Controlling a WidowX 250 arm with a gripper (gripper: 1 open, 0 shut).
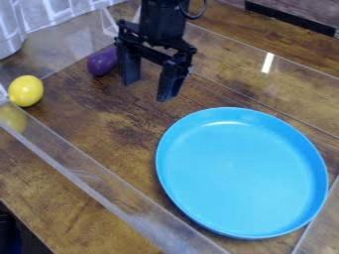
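The black gripper (149, 75) hangs open over the wooden floor at the upper middle, with nothing seen between its fingers. A purple object (102, 62) lies just left of it, partly behind the arm. A yellow egg-shaped object (26, 91) sits at the far left. A large blue plate (241, 171) fills the lower right.
A clear plastic wall (93, 177) runs along the left and front edge. A white crumpled thing (19, 22) is in the top left corner. The wood above and left of the plate is clear.
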